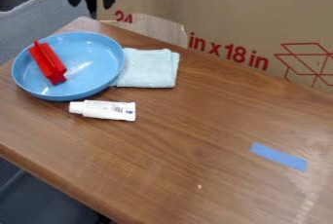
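Note:
My black gripper (92, 2) hangs at the top left of the camera view, above and behind the blue plate, open and partly cut off by the frame's top edge. The blue plate (85, 77) holds a red object (49, 61) on its left side. A white tube (101, 110) lies just in front of the plate, and a folded light-blue cloth (150, 69) lies to its right.
A cardboard box (235, 23) stands along the back of the wooden table (182, 160). A strip of blue tape (278, 156) is at the right. The table's middle and front right are clear; a grey surface fills the upper left.

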